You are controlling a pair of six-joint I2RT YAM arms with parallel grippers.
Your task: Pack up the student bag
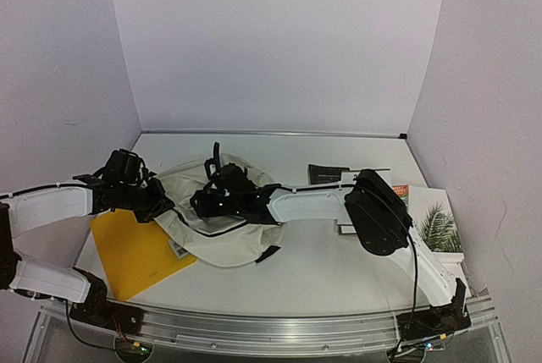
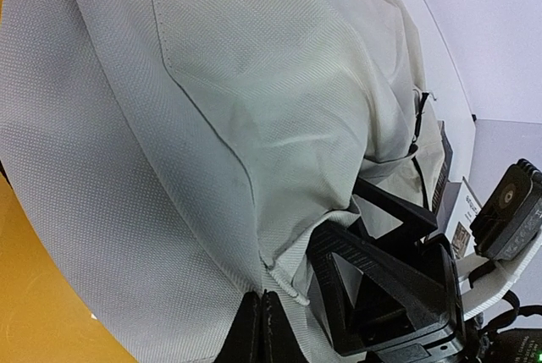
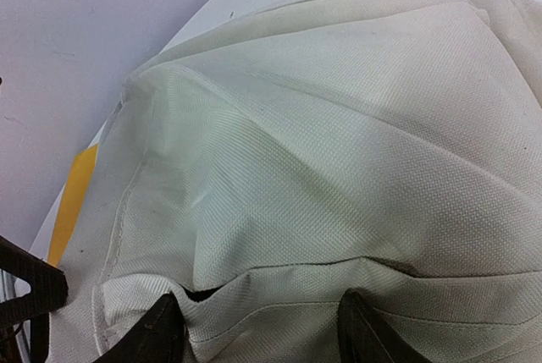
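Observation:
The off-white cloth bag (image 1: 224,249) lies slack on the table, left of the middle. My left gripper is shut on the edge of its cloth at the bag's left side. Above the bag's middle is my right gripper (image 1: 201,202), its fingers (image 3: 157,329) standing wide apart at the bag's seamed opening edge. A fold of the cloth (image 3: 254,295) runs between them, not pinched. Partly under the bag is a yellow folder (image 1: 135,253) with a white label (image 1: 178,249). What the bag holds inside is hidden.
At the right lie books, one with a palm-leaf cover (image 1: 438,228), and a dark flat item (image 1: 326,174). The right forearm passes over part of them. Free table shows at the front, right of the bag.

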